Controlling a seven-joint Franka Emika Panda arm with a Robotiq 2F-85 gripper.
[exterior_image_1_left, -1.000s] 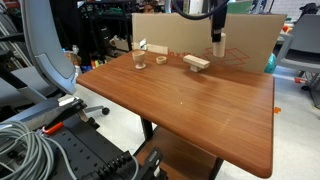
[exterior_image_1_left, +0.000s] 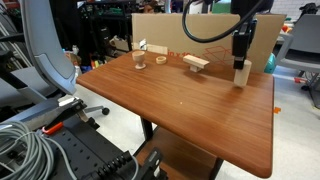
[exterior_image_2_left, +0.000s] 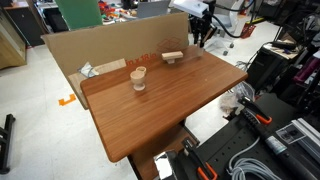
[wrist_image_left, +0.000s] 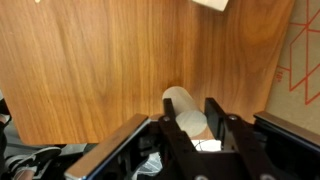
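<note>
A pale beige cylinder (exterior_image_1_left: 242, 74) stands upright beneath my gripper (exterior_image_1_left: 241, 52) at the far right side of the wooden table. In the wrist view its rounded end (wrist_image_left: 190, 123) sits between the dark fingers, which are shut on it. Exterior view 2 shows the gripper (exterior_image_2_left: 199, 42) small, near the table's far right corner. Whether the cylinder's lower end touches the tabletop, I cannot tell.
A light wooden block (exterior_image_1_left: 196, 63) lies left of the cylinder. Farther left are a cup-like piece (exterior_image_1_left: 138, 59) and a small round piece (exterior_image_1_left: 161, 60). A cardboard panel (exterior_image_1_left: 180, 40) borders the back. The table's front middle (exterior_image_1_left: 185, 105) is clear.
The gripper and the cylinder have moved right and nearer the front in exterior view 1, and lower. The block and the pieces at left have stayed put.
</note>
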